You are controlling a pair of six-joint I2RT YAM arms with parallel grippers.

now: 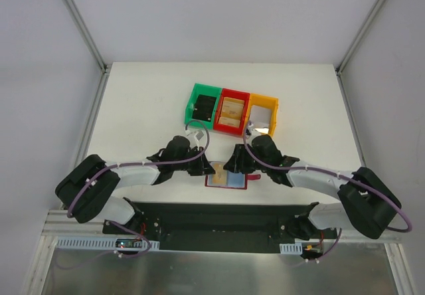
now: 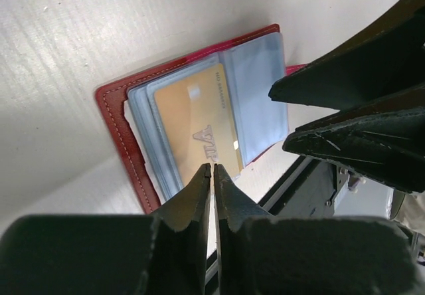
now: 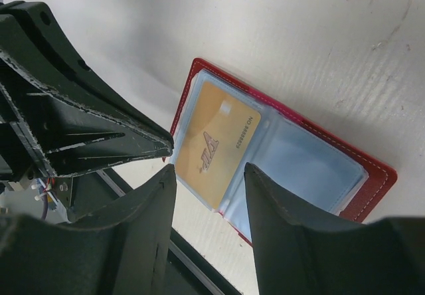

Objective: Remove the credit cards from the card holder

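Note:
The card holder [image 1: 236, 179] lies spread flat on the white table, red rim around clear sleeves. A gold card [image 2: 198, 119] sits in the sleeve on its left half; the right-hand sleeve [image 3: 312, 165] shows no card. Over the gold card's lower edge, as the left wrist view has it, my left gripper is shut, fingertips together with nothing visible between them. My right gripper is part open above the holder, its fingers on either side of the card's edge in that view, the gap empty. Whether either touches the sleeves, I cannot tell.
Behind the holder stand a green tray [image 1: 188, 112] with black items, a red tray [image 1: 229, 129] with gold cards, and a yellow tray [image 1: 273, 102] with whitish contents. The two grippers are close together over the holder. Both table sides are clear.

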